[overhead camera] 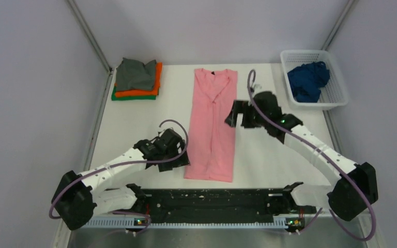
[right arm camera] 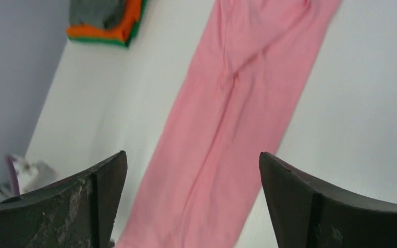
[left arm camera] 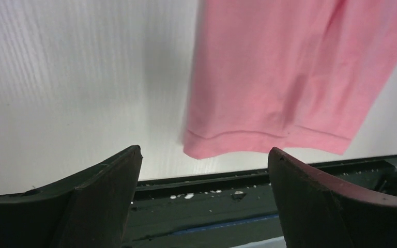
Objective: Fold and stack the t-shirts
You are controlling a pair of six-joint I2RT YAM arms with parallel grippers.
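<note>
A pink T-shirt (overhead camera: 211, 134) lies flat and lengthwise on the table, folded into a long strip, its neckline at the back. My left gripper hovers beside its front left corner, fingers apart and empty; its hem fills much of the left wrist view. My right gripper is open and empty, above the shirt's right side, blurred in the top view. At the back left, a neat stack holds a grey folded shirt (overhead camera: 136, 74) on orange and green ones.
A white basket (overhead camera: 341, 95) with a crumpled dark blue garment (overhead camera: 307, 81) stands at the back right. The front part of the table (overhead camera: 274, 170) is bare on both sides of the pink shirt. Its dark front edge lies just below my left gripper.
</note>
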